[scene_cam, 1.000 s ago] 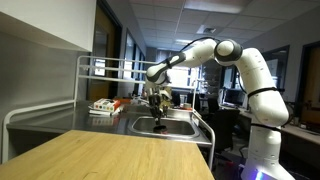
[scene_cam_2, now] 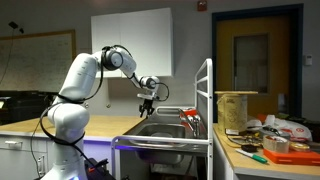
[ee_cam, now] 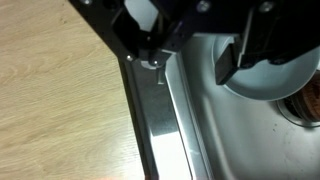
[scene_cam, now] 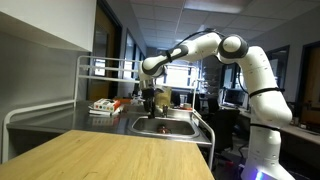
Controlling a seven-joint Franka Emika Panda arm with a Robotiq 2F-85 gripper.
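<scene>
My gripper hangs over the edge of the sink, its dark fingers apart in the wrist view and nothing clear between them. Beyond and below one of the fingers, a pale round bowl (ee_cam: pixel 262 82) shows in the metal sink (ee_cam: pixel 215 135); the gripper covers part of it. At the right border of the wrist view, a brown round item (ee_cam: pixel 312 98) is cut off beside the bowl. From outside, the gripper (scene_cam: pixel 150 106) appears small above the near side of the sink (scene_cam: pixel 178 128), and from the other side above the far side.
A light wooden tabletop (ee_cam: pixel 60 110) borders the sink. Around the sink stands a white frame (scene_cam_2: pixel 209 90). Red and white items (scene_cam: pixel 104 106) lie beyond the table. A counter (scene_cam_2: pixel 240 160) holds a tan bin (scene_cam_2: pixel 231 110) and several loose things.
Over the last second, my gripper has risen slightly and shifted a little to the left in exterior view 1. The table and sink have stayed put.
</scene>
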